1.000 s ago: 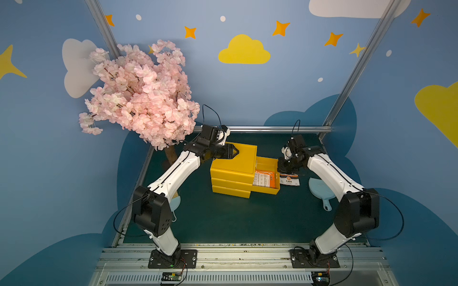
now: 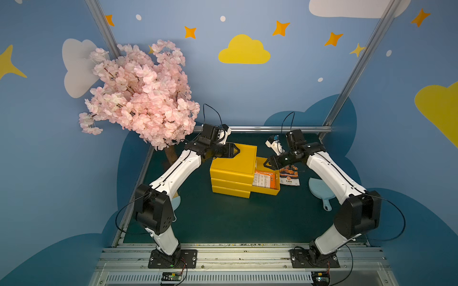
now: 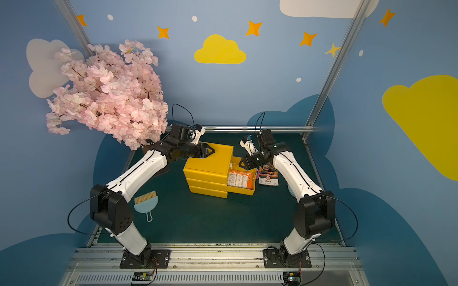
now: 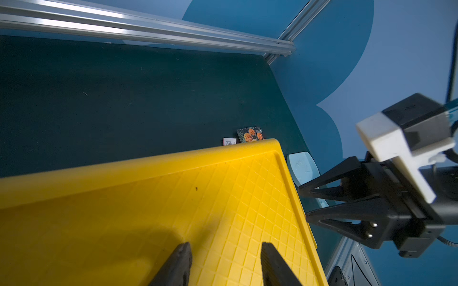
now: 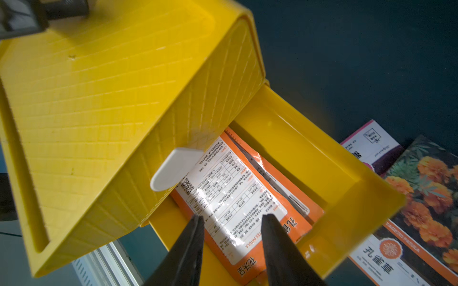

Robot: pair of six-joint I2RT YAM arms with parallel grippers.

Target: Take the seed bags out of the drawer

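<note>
The yellow drawer unit (image 2: 233, 169) has one drawer pulled out to the right (image 5: 342, 228), holding orange seed bags (image 5: 233, 200) with white printed backs. More bags (image 5: 424, 200), one showing marigolds, lie on the table beyond the drawer. My left gripper hovers over the unit's top, its fingers apart with nothing between them. My right gripper is above the open drawer, fingers apart and empty, over the bags inside.
A blossom tree (image 2: 138, 100) stands at the back left. A brush lies at the left, a blue dustpan (image 2: 320, 189) at the right. The front of the table is clear.
My right gripper has moved left and up, from over the bags outside the drawer to over the open drawer. The left arm has barely moved.
</note>
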